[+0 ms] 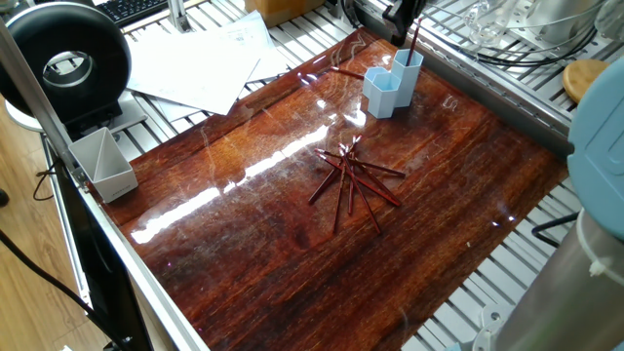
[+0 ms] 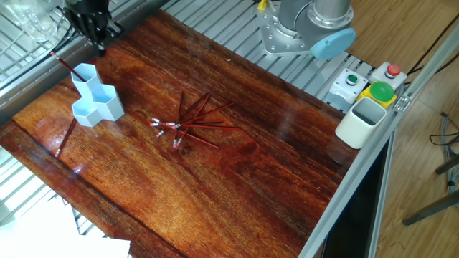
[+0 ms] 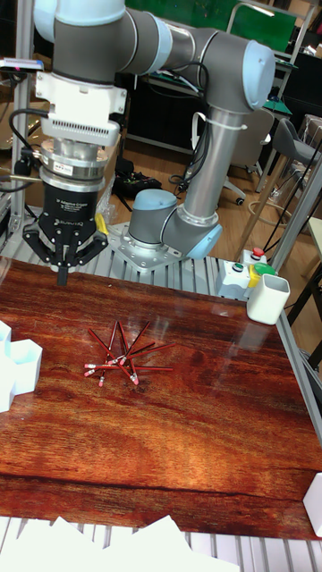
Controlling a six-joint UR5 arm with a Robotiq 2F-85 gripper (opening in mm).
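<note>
Several dark red pencils [image 1: 353,185] lie crossed in a loose fan on the wooden board. A pale blue holder made of joined hexagonal cups [image 2: 98,102] stands near the board's edge. One pencil [image 2: 64,64] leans upright in one of its cups. Another pencil [image 2: 66,137] lies flat beside the holder. My gripper [image 3: 62,278] hangs above the board's edge, pointing down. Its fingertips look to be together, with nothing seen between them. In exterior view 2 the gripper [image 2: 100,51] is near the holder, apart from it and from the pencil pile.
A white open container [image 2: 359,123] and emergency-stop boxes [image 2: 349,84] stand at one side of the board. A white bin [image 1: 104,166] sits at the opposite corner. Paper sheets [image 1: 190,73] lie off the board. Most of the board around the pile is bare.
</note>
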